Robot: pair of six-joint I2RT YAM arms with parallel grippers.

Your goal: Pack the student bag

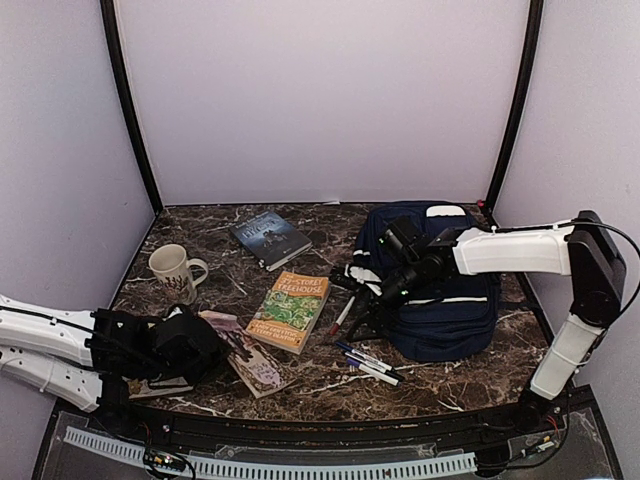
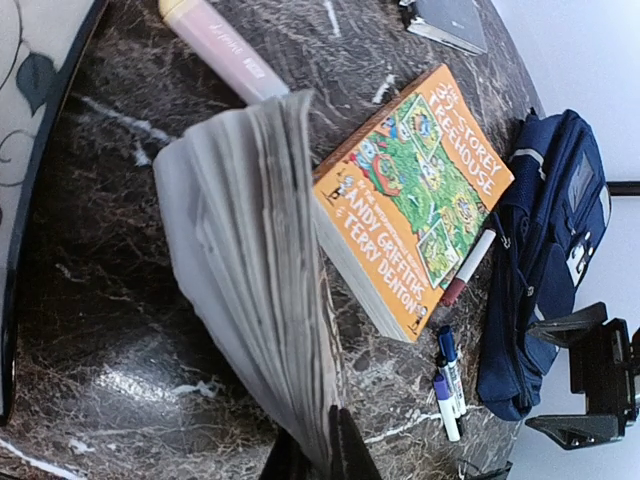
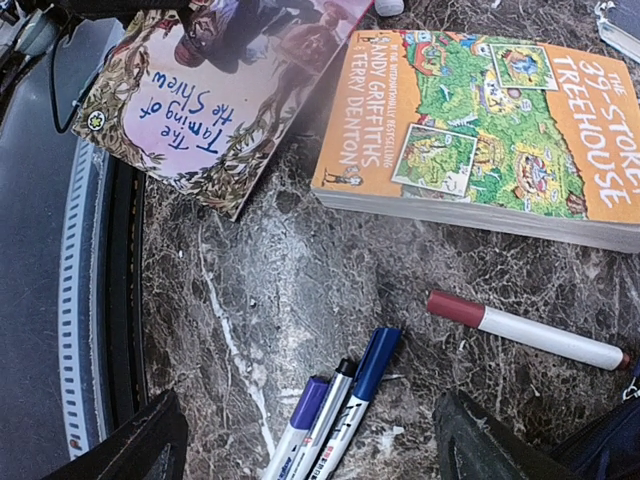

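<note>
My left gripper is shut on the thin Taming of the Shrew book (image 1: pixel 258 368). In the left wrist view the book's fanned page edges (image 2: pixel 245 250) face the camera, and it is tilted up, with its cover turned away. Whether a corner still touches the table I cannot tell. My right gripper stands open and empty, beside the navy backpack (image 1: pixel 445 330). The orange Treehouse book (image 1: pixel 292 312) lies flat in the middle, close to the held book. Several markers (image 3: pixel 325 420) lie near the backpack, a red-capped marker (image 3: pixel 530 335) among them.
A dark-covered book (image 1: pixel 270 240) lies at the back, and a white mug (image 1: pixel 175 272) stands at left. A pink tube (image 2: pixel 225 50) and a white patterned case (image 2: pixel 30 150) are near the held book. The front middle of the marble table has markers on it.
</note>
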